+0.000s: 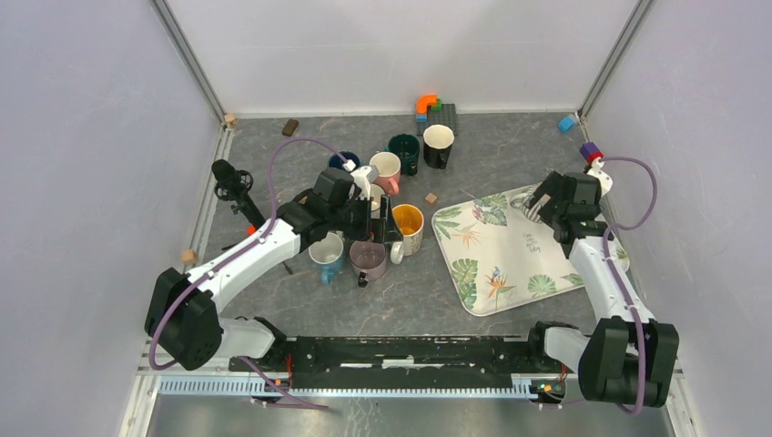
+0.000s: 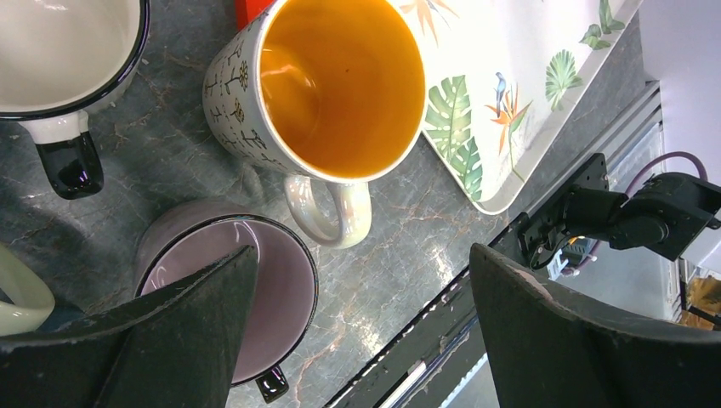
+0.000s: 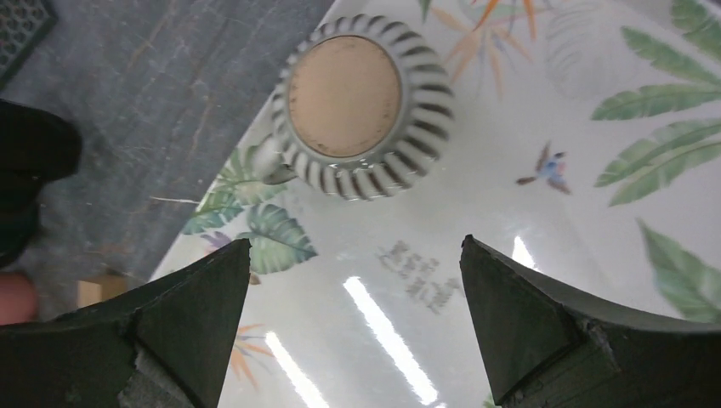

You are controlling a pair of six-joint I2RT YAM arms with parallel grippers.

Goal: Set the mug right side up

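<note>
A striped mug (image 3: 349, 102) lies bottom up on the white leaf-patterned tray (image 1: 501, 264), its plain base facing up and handle toward the lower left in the right wrist view; in the top view it is largely hidden by my right gripper (image 1: 546, 196). My right gripper is open above the tray, nothing between its fingers. My left gripper (image 1: 382, 218) hangs open over the cluster of upright mugs, above the orange-lined mug (image 2: 340, 85) and the mauve mug (image 2: 272, 289).
More mugs, such as a pink mug (image 1: 386, 169) and a black mug (image 1: 438, 146), fill the middle-left. Coloured blocks (image 1: 428, 105) are at the back, a small blue block (image 1: 566, 124) back right. The front centre of the table is clear.
</note>
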